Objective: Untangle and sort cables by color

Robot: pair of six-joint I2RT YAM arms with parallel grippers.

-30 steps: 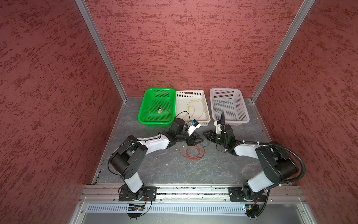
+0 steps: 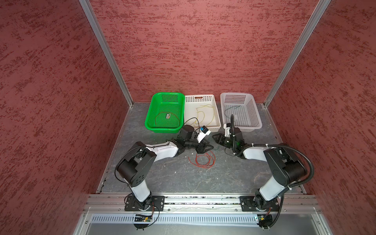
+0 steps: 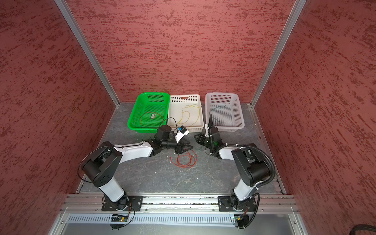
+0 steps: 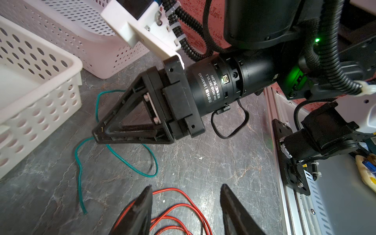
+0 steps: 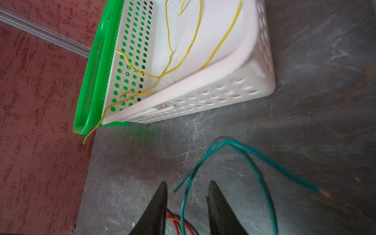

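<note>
A teal cable lies on the grey table in front of the white basket; in the right wrist view a teal cable runs above and ahead of the fingertips. A coiled red cable lies below my left gripper, which is open with nothing seen between its fingertips. My right gripper is open above the table, the teal cable showing between and beyond its fingertips; whether it touches is unclear. Yellow cables lie in the middle white basket, one end hanging over its rim.
A green basket holding a red cable stands at back left. A pale basket with a dark thin cable stands at back right. The two grippers are close together at the centre; the front of the table is mostly clear.
Over the last second my right arm has moved slightly to the back, toward the baskets. My left arm has barely moved.
</note>
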